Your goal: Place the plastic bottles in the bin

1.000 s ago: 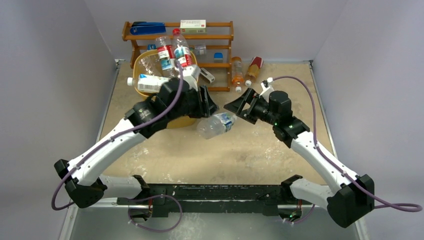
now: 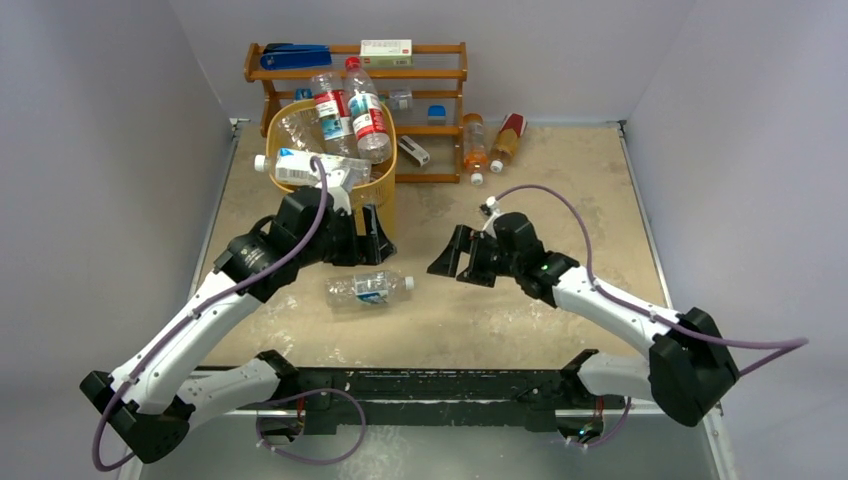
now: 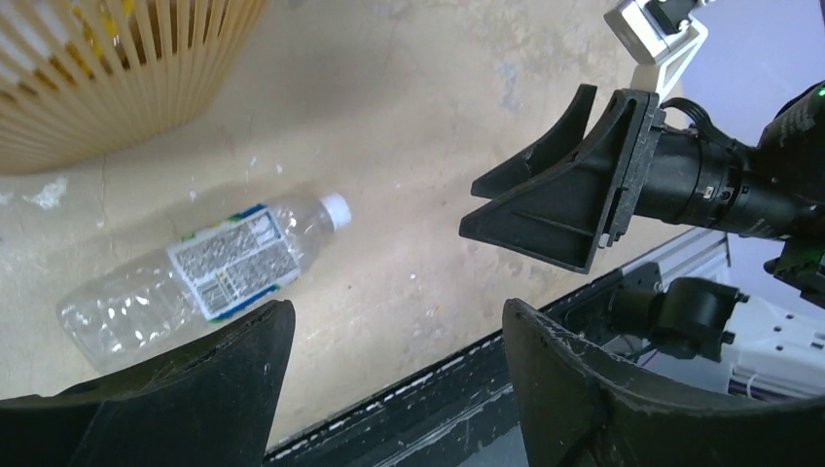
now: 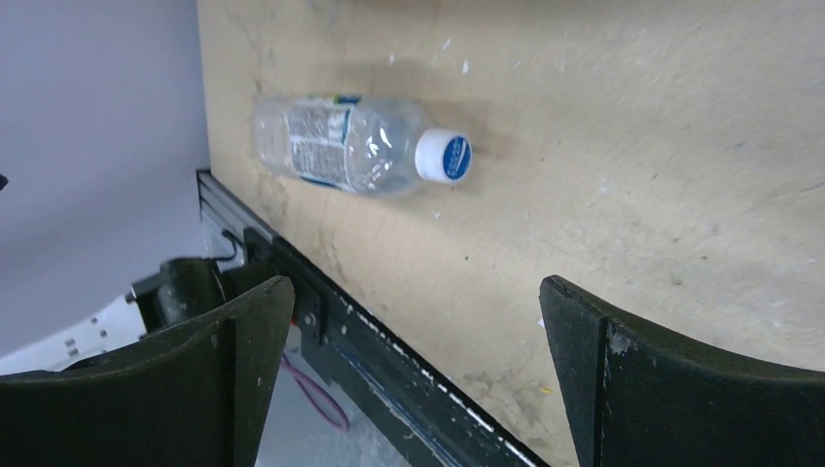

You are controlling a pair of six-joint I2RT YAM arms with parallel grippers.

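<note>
A clear plastic bottle (image 2: pixel 355 290) with white cap and label lies on its side on the table below the bin. My left gripper (image 2: pixel 372 240) hangs just above it, open, with the bottle visible beyond its fingers in the left wrist view. My right gripper (image 2: pixel 445 255) stands open to the right of the bottle, empty, pointing toward it. The yellow bin (image 2: pixel 385 205) is heaped with bottles, among them a red-capped bottle (image 2: pixel 366 115) and a white-labelled bottle (image 2: pixel 300 167) across its rim.
A wooden rack (image 2: pixel 450 75) with small boxes stands at the back. Two orange-tinted bottles (image 2: pixel 475 145) lie beside it at the right. The table's middle right is clear; the dark front rail runs along the near edge.
The bottle has come down from between the grippers to the table and shifted left. My left gripper moved left and toward the near edge; my right gripper moved toward the near edge too.
</note>
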